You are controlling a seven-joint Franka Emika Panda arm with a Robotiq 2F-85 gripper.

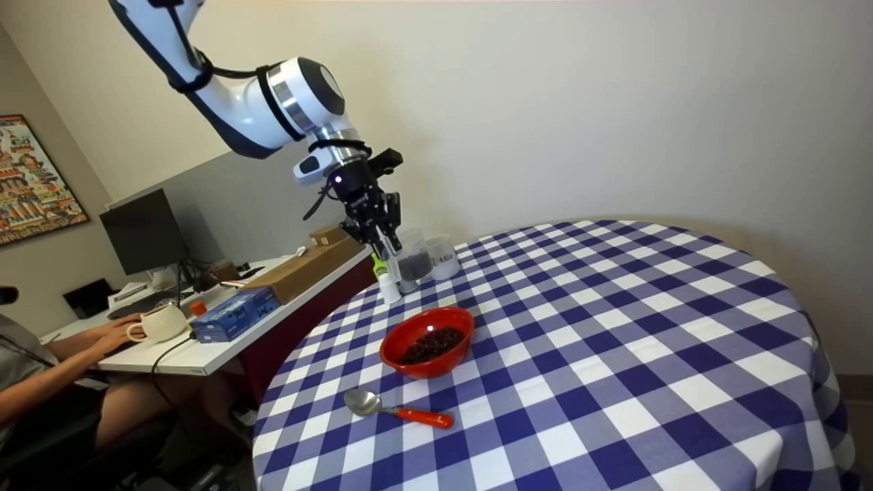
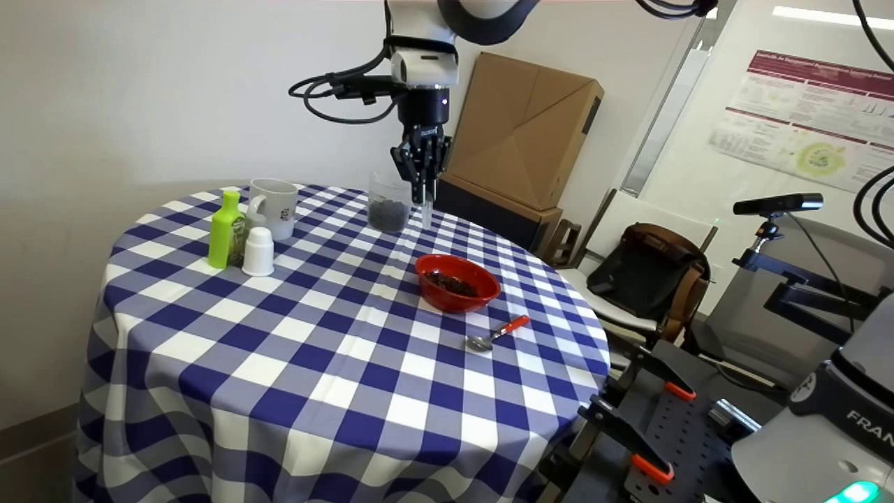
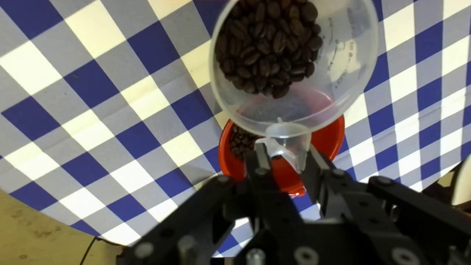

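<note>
A clear plastic measuring cup partly filled with dark coffee beans hangs in the air. My gripper is shut on its handle. Below it on the table is a red bowl with some coffee beans at its bottom; in the wrist view the cup's rim and handle cover part of that bowl. From exterior view 2, the cup appears behind and left of the bowl, still held by the gripper. The beans sit inside the cup, gathered to one side.
A spoon with a red handle lies near the bowl. A white mug, a green bottle and a small white container stand at one side. Much of the checked tablecloth is clear.
</note>
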